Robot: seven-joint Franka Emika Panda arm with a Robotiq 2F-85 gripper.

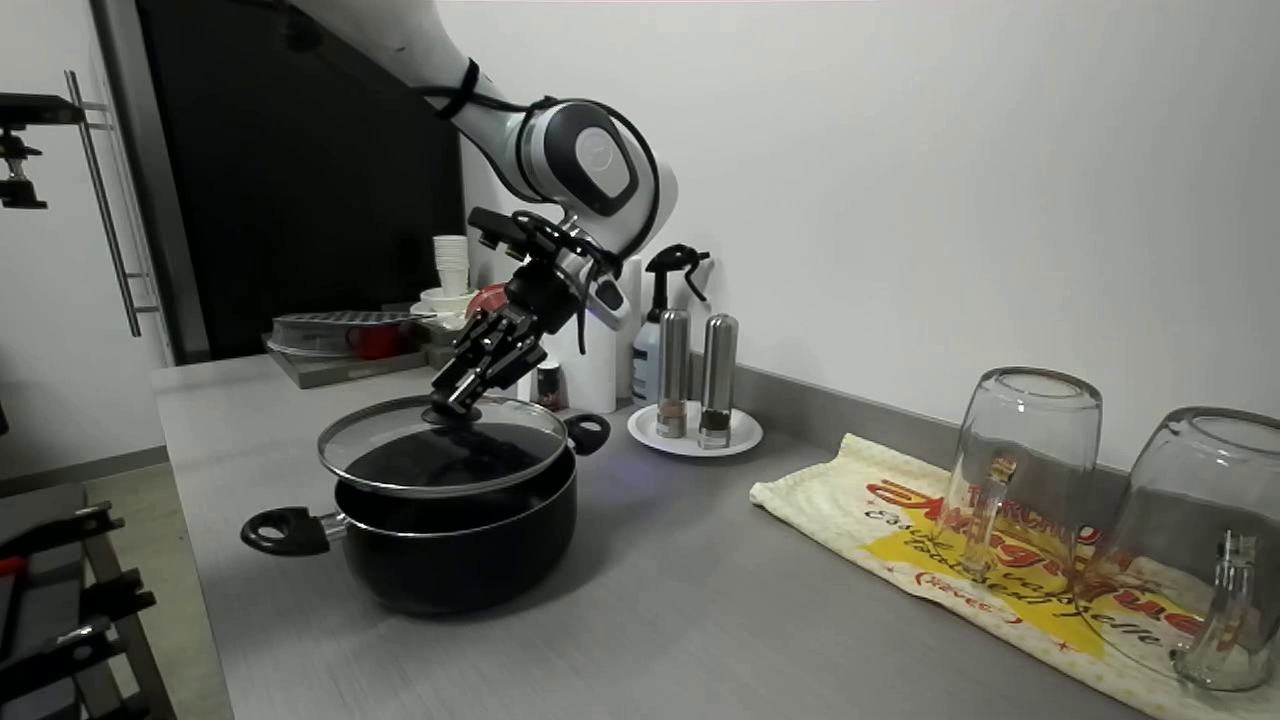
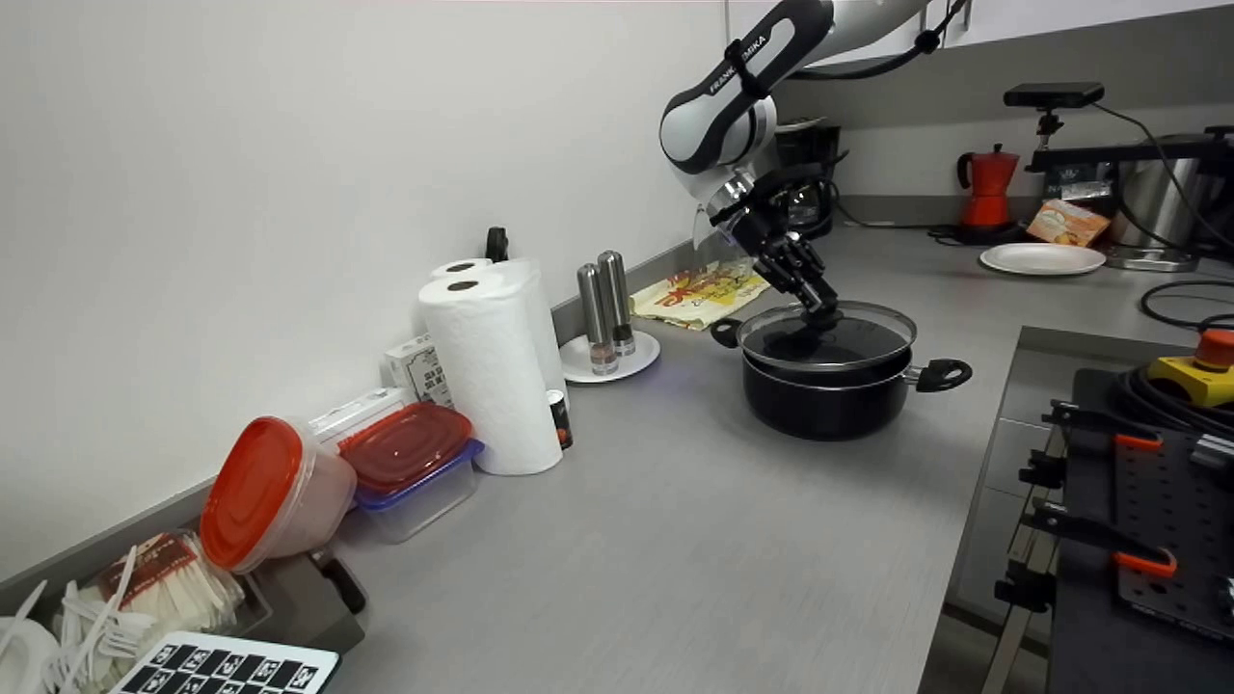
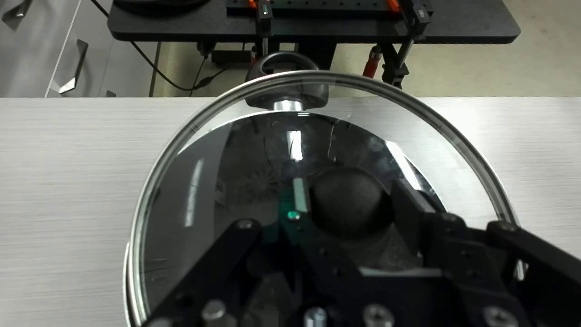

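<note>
A glass lid [image 1: 372, 438] with a metal rim hangs slightly tilted just above the black pot [image 1: 462, 558] in exterior view 1, and a dark gap shows between lid and pot on the near side. My gripper [image 1: 453, 406] is shut on the lid's black knob [image 3: 348, 201]. In the wrist view one finger stands on each side of the knob, and the glass lid [image 3: 201, 163] fills the middle. From exterior view 2, the lid [image 2: 862, 330] sits over the pot [image 2: 823, 403], a little off its centre.
Two steel mills [image 1: 716, 382] stand on a white plate [image 1: 750, 438] behind the pot. Two glass mugs [image 1: 1020, 480] rest upside down on a printed cloth [image 1: 828, 498]. Paper towel rolls [image 2: 497, 370] stand by the wall. The counter in front [image 2: 648, 555] is clear.
</note>
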